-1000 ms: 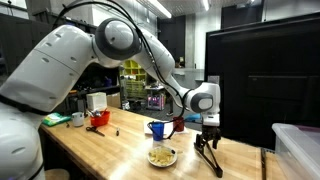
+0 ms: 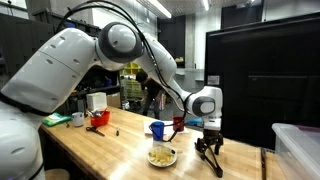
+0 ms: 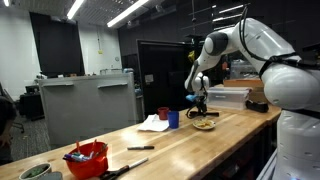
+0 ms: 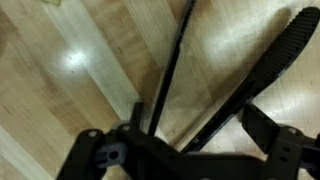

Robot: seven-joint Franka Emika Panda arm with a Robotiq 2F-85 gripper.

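A black utensil with two long arms, resembling tongs [image 2: 212, 162], lies on the wooden table beneath my gripper [image 2: 209, 143]. In the wrist view, one thin dark arm [image 4: 171, 69] runs down beside the left finger, and a thicter arm with a ridged grip [image 4: 283, 50] slants in from the upper right. Both pass between the fingers of my gripper, which stands open over them. Whether the fingers touch the utensil cannot be told. The join of the two arms is hidden behind the gripper body.
A plate of yellowish food [image 2: 162, 155] sits to the left of the gripper, with a blue cup [image 2: 158, 131] behind it. A red container [image 3: 86, 158] stands farther along the table. At the right is a large translucent bin [image 2: 297, 145].
My gripper has come down a little toward the black utensil. The utensil, plate and cups look unmoved.
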